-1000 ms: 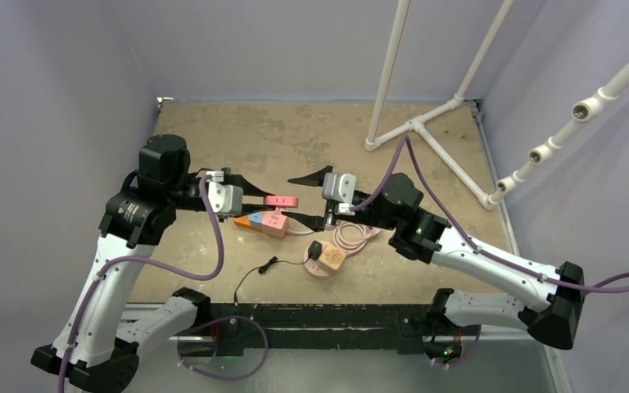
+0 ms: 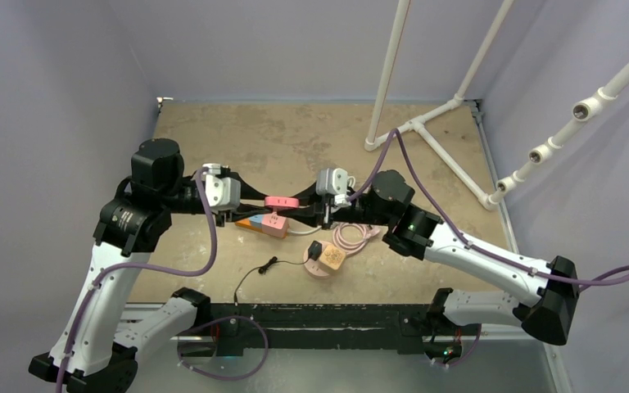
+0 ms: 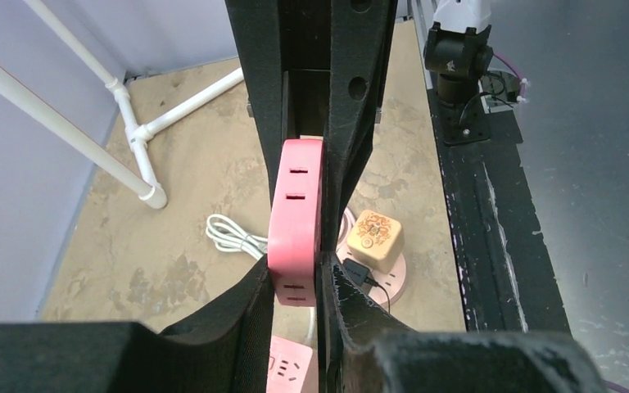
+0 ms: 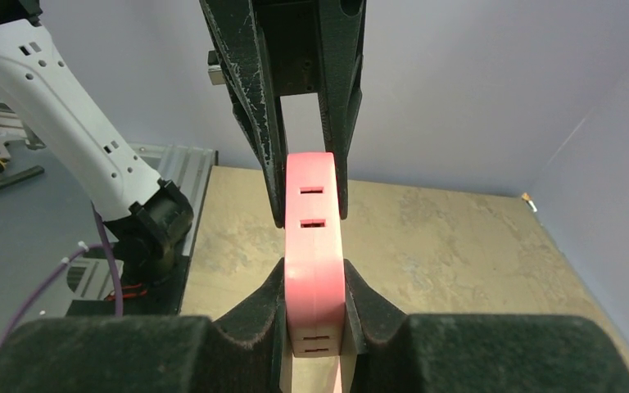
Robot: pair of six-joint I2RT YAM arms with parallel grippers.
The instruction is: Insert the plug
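Note:
A pink block with slots (image 2: 282, 201) (image 3: 296, 213) (image 4: 313, 246) is held in the air between both grippers. My left gripper (image 2: 266, 205) is shut on it; in the left wrist view its fingers grip the block's lower end. My right gripper (image 2: 301, 207) has its fingers either side of the block's other end; whether they press on it I cannot tell. Below lie a black plug with a cable (image 2: 314, 251) beside a cube adapter (image 2: 332, 259) on a round pink base (image 3: 396, 282), and a pink socket block (image 2: 274, 226).
Orange and blue blocks (image 2: 252, 229) sit beside the pink socket block. Coiled white and pink cables (image 2: 352, 237) lie nearby. A white pipe frame (image 2: 450, 160) stands at the back right. The back left of the board is clear.
My right gripper has moved left onto the pink block, its fingers drawing closer round it. The left gripper with the block has shifted slightly.

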